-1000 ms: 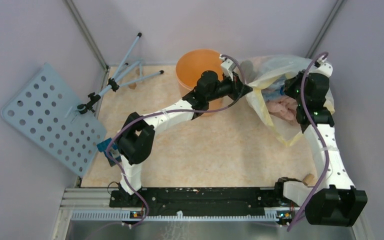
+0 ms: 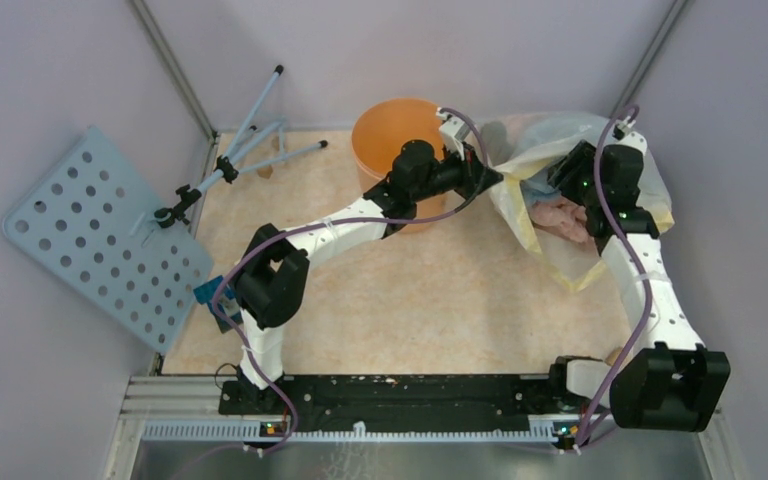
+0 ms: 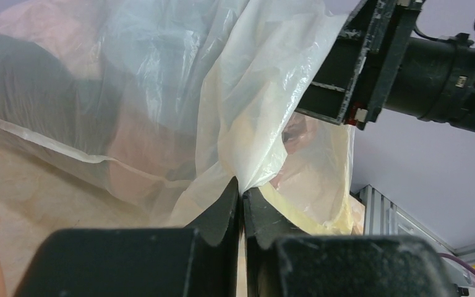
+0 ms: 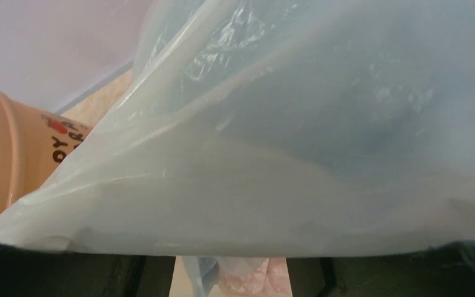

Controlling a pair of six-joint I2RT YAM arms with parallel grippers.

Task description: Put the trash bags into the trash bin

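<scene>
A large translucent bag (image 2: 530, 235) with a yellow edge lies at the back right, with pink (image 2: 565, 215) and bluish crumpled contents. My left gripper is shut on the bag's edge, pinching gathered film. My right gripper (image 2: 565, 170) is open inside the bag's mouth; in its wrist view the film (image 4: 315, 154) drapes across, with pink and grey-blue plastic visible between the fingers below. The orange bin (image 2: 390, 125) stands left of the bag, behind my left gripper, its printed side (image 4: 37, 154) visible in the right wrist view.
A pale blue perforated board (image 2: 110, 250) and tube frame lie at the left of the table (image 2: 420, 300). The middle front of the table is clear. Walls bound the back and both sides.
My right arm has shifted slightly, lately leftward and deeper into the bag's mouth. The left arm and bin have not moved.
</scene>
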